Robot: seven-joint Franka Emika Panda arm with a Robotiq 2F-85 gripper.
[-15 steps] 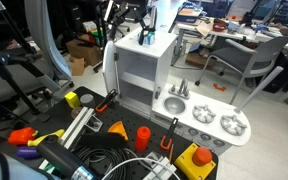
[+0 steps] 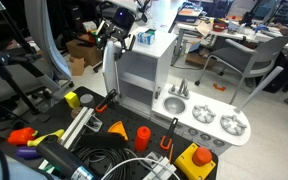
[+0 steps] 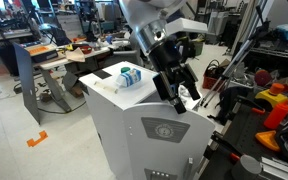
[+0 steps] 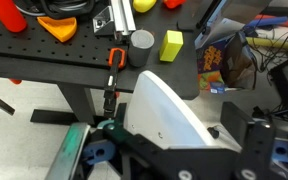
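A white cabinet [image 2: 139,72] stands on the toy kitchen with its door [image 2: 111,68] swung out. In the second exterior view, the broad face of the door [image 3: 162,148] is turned toward the camera. My gripper [image 2: 116,43] is at the door's top edge, with its dark fingers spread apart. From the wrist, the white door panel [image 4: 159,112] rises between the two fingers, so the gripper looks open around it. Whether either finger touches the door cannot be told.
A blue and white box [image 3: 130,76] lies on top of the cabinet. The sink [image 2: 174,104] and burners are to the right. A black table [image 2: 134,122] in front holds tools, cables, a red cylinder [image 2: 143,133] and a yellow-red object [image 2: 197,160].
Over the last second my gripper has come lower, toward the top of the door. The door and the objects on the table look unmoved.
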